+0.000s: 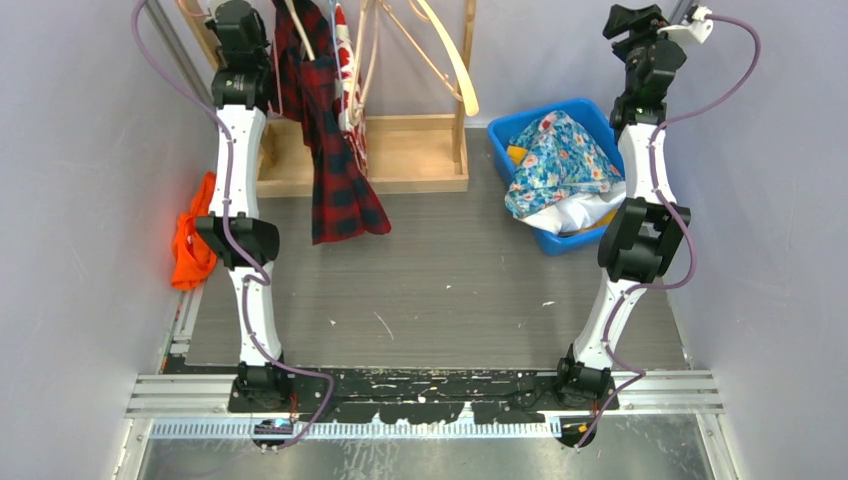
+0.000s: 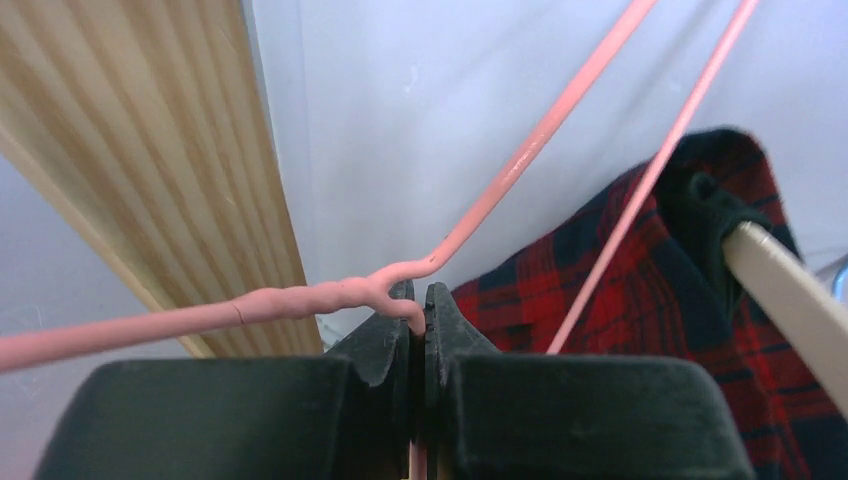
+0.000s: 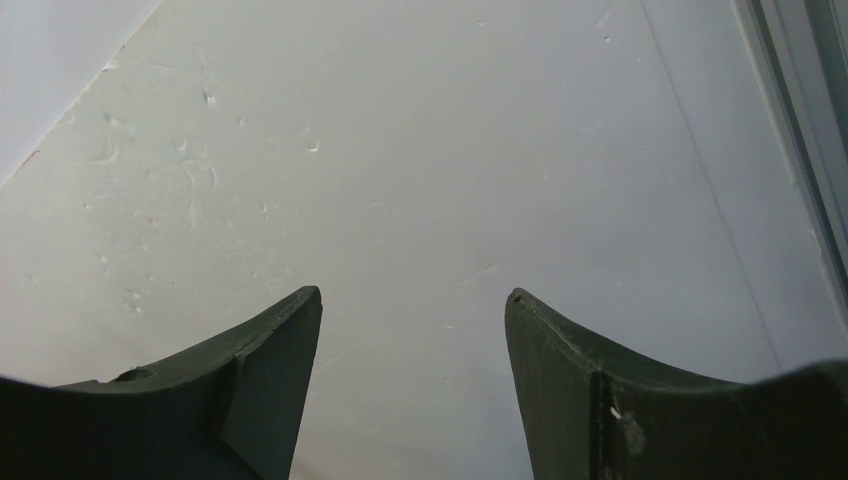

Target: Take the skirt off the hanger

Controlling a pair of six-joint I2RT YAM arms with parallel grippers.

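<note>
A dark red-and-navy plaid skirt point(image 1: 340, 185) hangs from the wooden rack at the upper left of the top view and fills the lower right of the left wrist view point(image 2: 620, 290). My left gripper is shut at a pink hanger point(image 2: 330, 297), whose thin bent part runs down between the fingertips. A second pink bar crosses in front of the plaid cloth. My right gripper is at the upper right, away from the rack, facing a pale wall, fingers apart with nothing between them.
The wooden rack point(image 1: 415, 185) holds pale hangers point(image 1: 450, 55) and red-white cloth. A blue bin point(image 1: 555, 245) with folded fabrics stands right. Orange cloth point(image 1: 193, 240) lies left. The grey floor between the arms is clear.
</note>
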